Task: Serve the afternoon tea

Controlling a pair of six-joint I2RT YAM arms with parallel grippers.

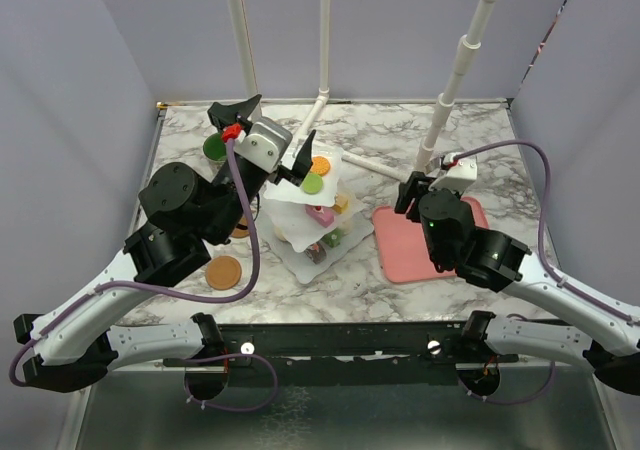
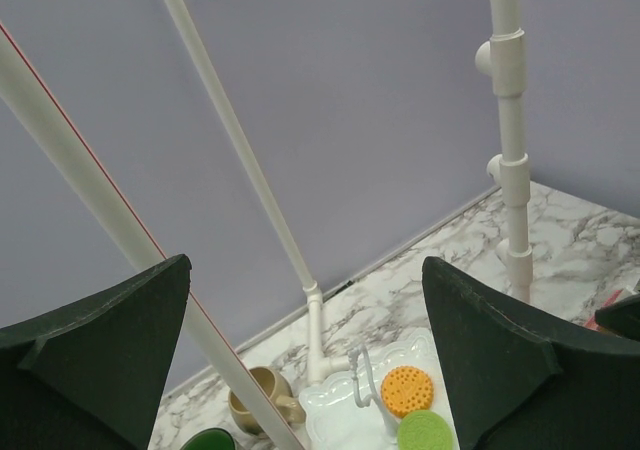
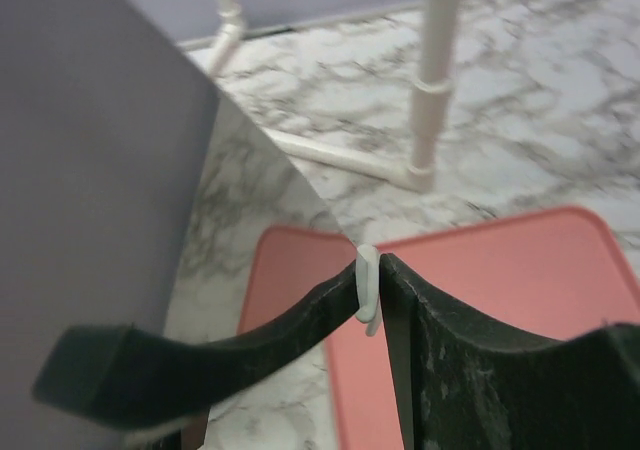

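The white tiered stand [image 1: 286, 226] carries an orange biscuit [image 1: 320, 164] and a green one [image 1: 311, 183] on top, with pink, yellow, green and brown pieces lower down. Its white curved handle [image 2: 364, 377] shows in the left wrist view. My left gripper is open above the stand's left side, nothing between its fingers. Over the back-left part of the pink tray [image 1: 398, 254] is my right gripper. Its fingertips are close together, with a small white piece [image 3: 368, 292] showing between them; whether they grip it is unclear. My right arm covers much of the tray.
A green cup [image 1: 213, 148] and a brown mug [image 2: 266, 395] stand at the back left. Round brown coasters [image 1: 223, 272] lie left of the stand. White pipes [image 1: 452, 85] rise from the table. Grey fills the right wrist view's left side.
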